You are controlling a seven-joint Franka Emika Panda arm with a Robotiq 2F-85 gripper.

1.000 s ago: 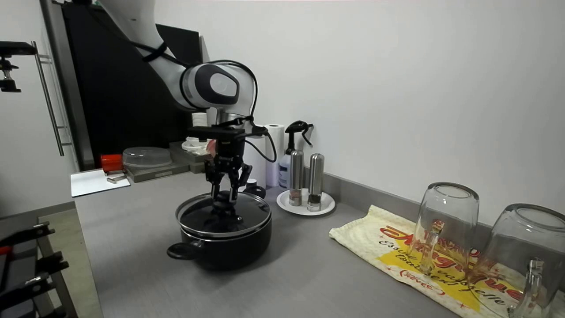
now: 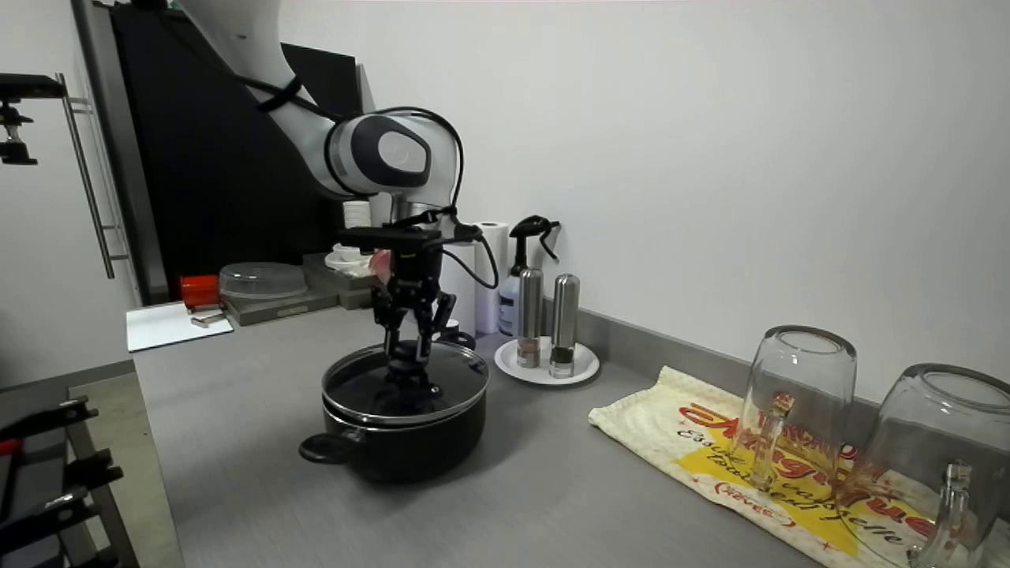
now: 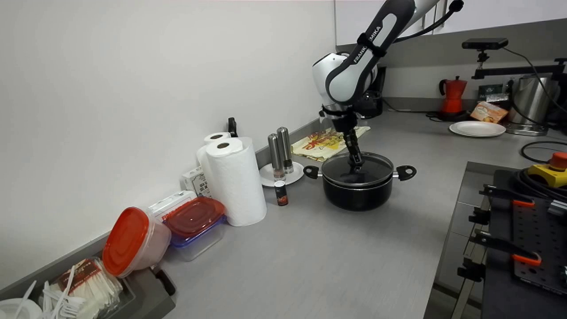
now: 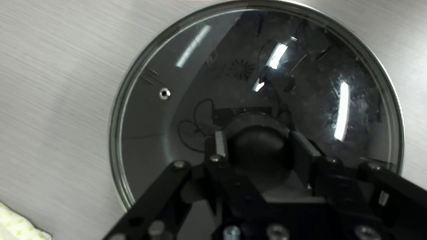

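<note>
On the grey counter stands a black pot (image 2: 417, 453) with two side handles, seen in both exterior views. A glass lid (image 2: 350, 379) with a steel rim lies over the pot's mouth; in the second exterior view the lid (image 3: 335, 169) looks about level on the pot (image 3: 357, 197). My gripper is shut on the round black knob (image 4: 258, 154) at the lid's middle, one finger on either side of it. The lid (image 4: 192, 100) fills most of the wrist view and hides the pot's inside.
A white plate (image 2: 592, 371) with two metal mills stands close behind the pot. Beyond are paper towel rolls (image 3: 239, 186). A printed cloth (image 2: 653, 416) under two glass jugs (image 2: 805, 379) lies along the wall. The counter's front is clear.
My gripper and the lid have shifted slightly to the right in the first exterior view, and the lid sits more evenly over the pot. The pot looks nearly still.
</note>
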